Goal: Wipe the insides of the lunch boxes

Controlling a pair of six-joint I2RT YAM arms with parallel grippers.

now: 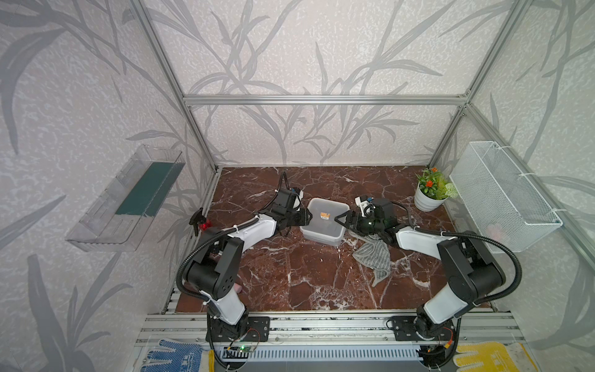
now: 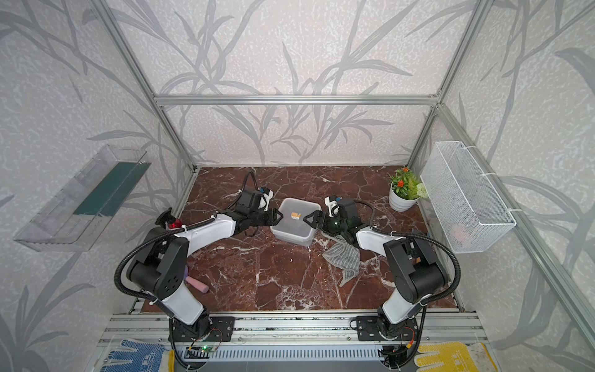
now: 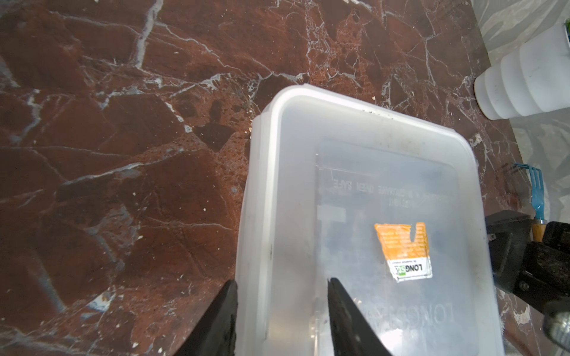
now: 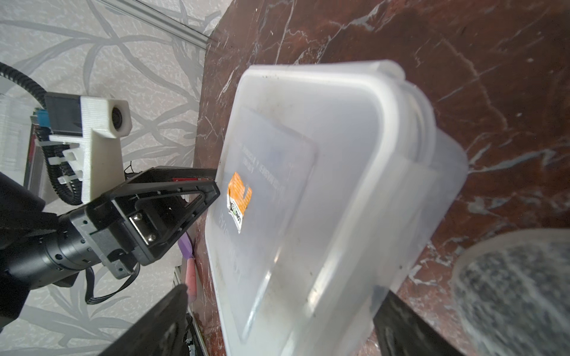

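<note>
A closed translucent lunch box (image 1: pixel 322 226) (image 3: pixel 368 172) with an orange label (image 3: pixel 403 249) sits mid-table. At its left side is my left gripper (image 1: pixel 305 215), fingertips over the lid's edge, apparently shut on that edge. My right gripper (image 1: pixel 344 220) is at the box's right side, part open, its fingers straddling the lid's near rim in the right wrist view. A grey striped cloth (image 1: pixel 373 257) lies on the table under and in front of my right arm.
A flower pot (image 1: pixel 429 198) stands at the back right. A wire basket (image 1: pixel 505 198) hangs on the right wall, a clear tray (image 1: pixel 105 223) on the left. Tools lie by the left arm, including a pink handle (image 2: pixel 197 284). The back and front middle of the table are mostly clear.
</note>
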